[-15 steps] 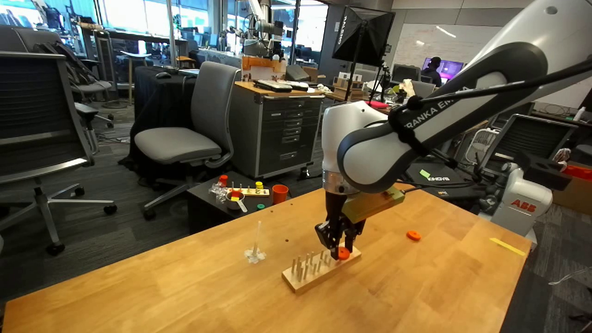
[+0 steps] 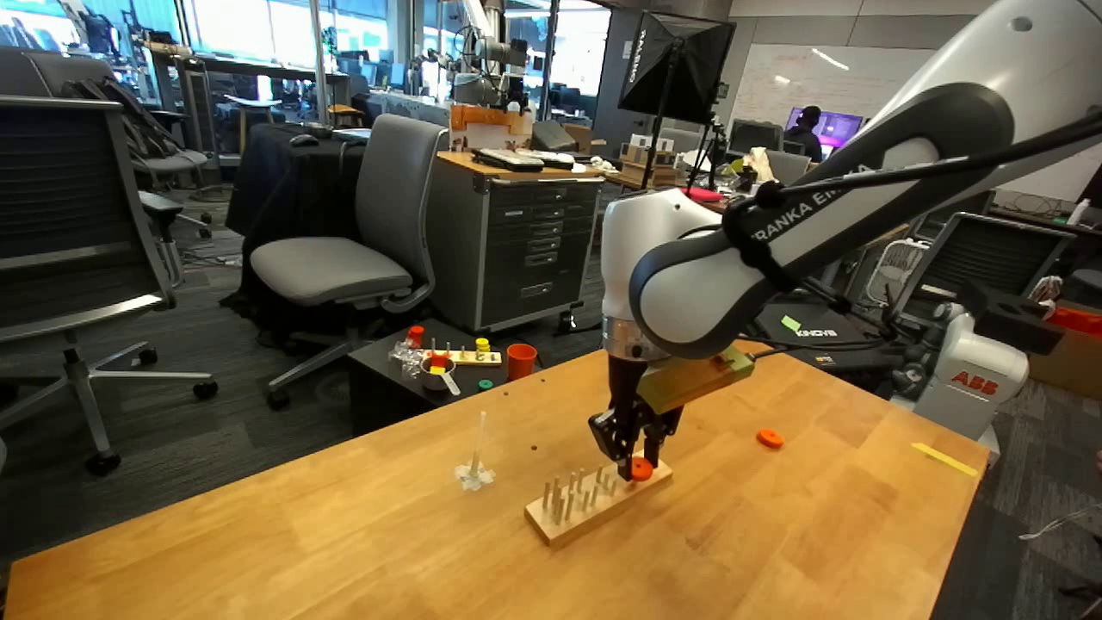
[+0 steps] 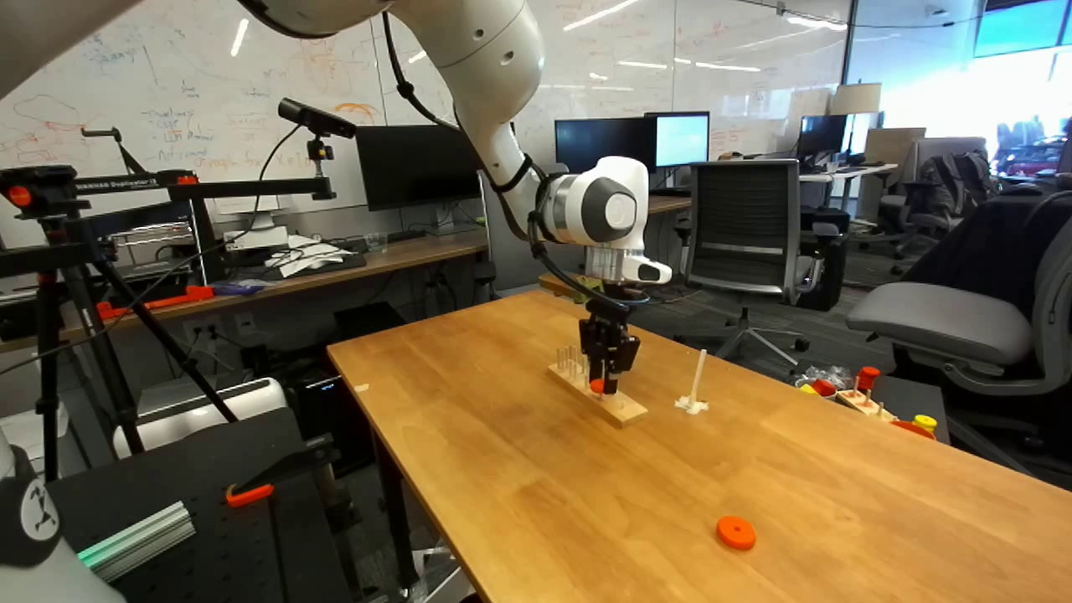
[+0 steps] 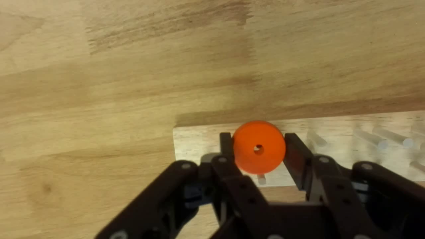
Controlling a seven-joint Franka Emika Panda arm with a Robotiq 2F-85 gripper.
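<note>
An orange disc [image 4: 259, 147] with a small hole in its middle sits between the fingertips of my gripper, which is shut on it. Below lies the pegboard [image 4: 195, 143], a pale wooden block with several thin pegs, the disc being over its sparsely pegged end. In the wrist view one peg [image 4: 261, 179] shows just beside the disc's lower edge. Whether any peg is within the disc's hole cannot be told. A second orange disc [image 3: 735, 533] lies flat on the table, well apart from the board.
A single upright stick [image 2: 478, 444] on a taped base stands on the table near the pegboard. Yellow tape [image 2: 945, 459] marks the right edge of the table. Wide stretches of tabletop are bare.
The gripper and the disc it holds have shifted very slightly up and to the right in exterior view 1. The board and the other disc have stayed put.
</note>
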